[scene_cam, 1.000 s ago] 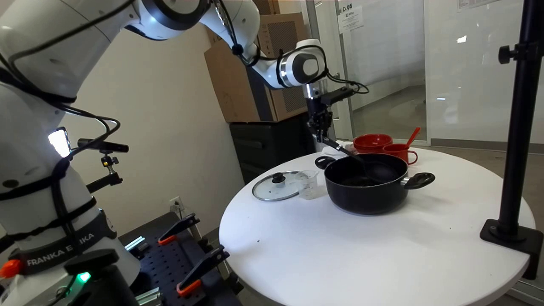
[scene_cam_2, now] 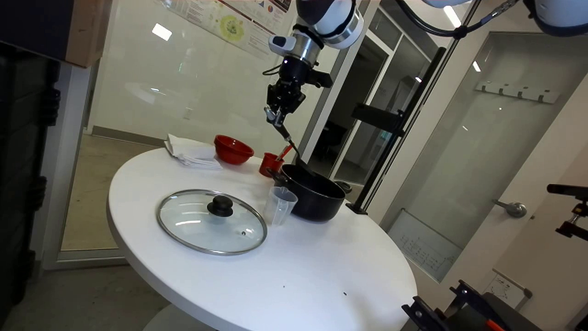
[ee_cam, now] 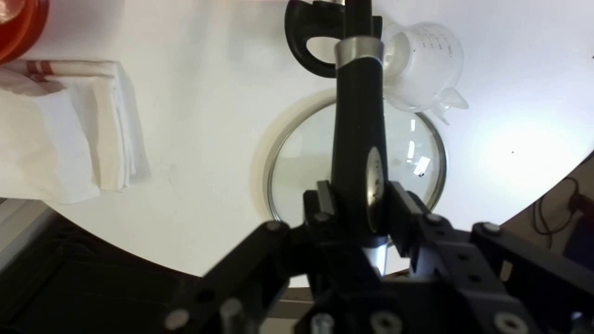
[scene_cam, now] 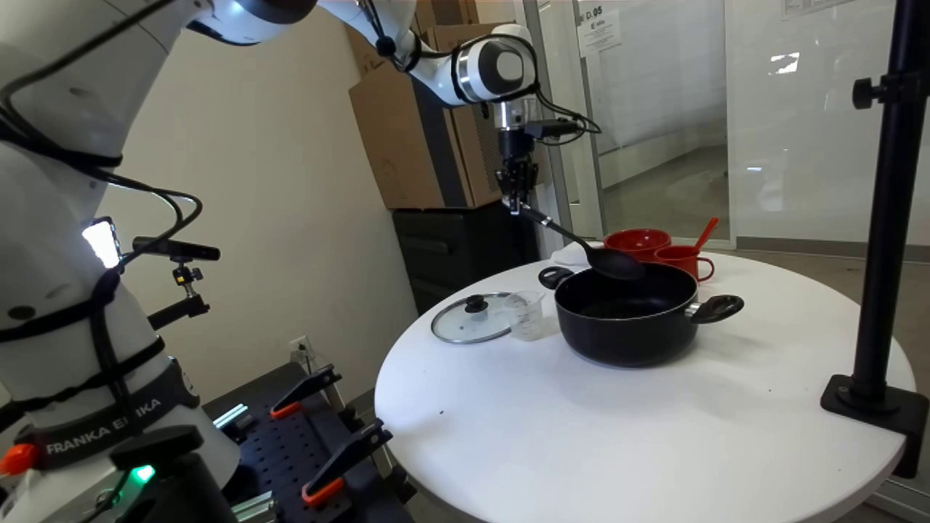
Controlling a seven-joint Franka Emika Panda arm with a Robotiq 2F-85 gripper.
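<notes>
Held by its handle, a black ladle-like spoon [scene_cam: 615, 262] slants down from my gripper [scene_cam: 516, 208], its bowl at the upper back rim of the black pot [scene_cam: 623, 331]. In the wrist view my gripper is shut on the spoon's black handle [ee_cam: 359, 117], which runs up and out of the picture. The second exterior view has the spoon [scene_cam_2: 300, 160] reaching down to the pot [scene_cam_2: 311, 196], where part of its bowl is hidden. The pot stands upright and uncovered on the white table.
Left of the pot lie a clear measuring cup [scene_cam_2: 279, 205] and a glass lid [scene_cam_2: 193, 218] with a black knob. Behind are a red bowl [scene_cam_2: 232, 150], a red mug [scene_cam: 684, 260] and folded white cloth [scene_cam_2: 190, 151]. The table's front [scene_cam: 610, 444] is clear.
My gripper has risen and shifted left in the first exterior view, carrying the spoon. Its bowl, earlier down inside the pot, is now higher, near the rim. The pot has not moved.
</notes>
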